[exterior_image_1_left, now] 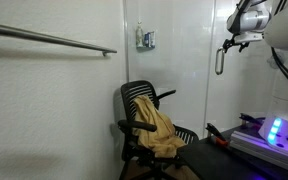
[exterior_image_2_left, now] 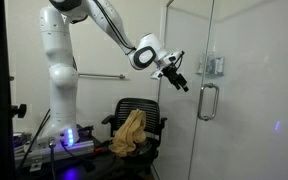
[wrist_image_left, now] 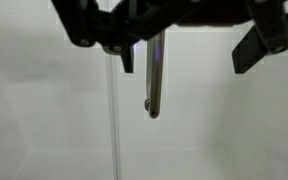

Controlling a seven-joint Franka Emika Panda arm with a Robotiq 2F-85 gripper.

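Note:
A metal door handle (exterior_image_1_left: 220,61) is fixed to a large pale door panel (exterior_image_1_left: 199,85). In exterior view 2 the handle (exterior_image_2_left: 208,101) shows as a vertical loop, and my gripper (exterior_image_2_left: 182,76) hangs up and to the left of it. At the upper right of exterior view 1, my gripper (exterior_image_1_left: 233,46) appears close to the handle's top. The wrist view shows the handle bar (wrist_image_left: 156,80) running down the frame, between the wide-spread fingers (wrist_image_left: 247,54) and nearer the left one. My gripper is open; contact with the bar does not show.
A black office chair (exterior_image_2_left: 137,106) with a tan cloth (exterior_image_2_left: 130,132) stands by the wall. Small bottles (exterior_image_2_left: 215,66) sit behind the panel. A long rail (exterior_image_1_left: 54,41) runs along the left wall.

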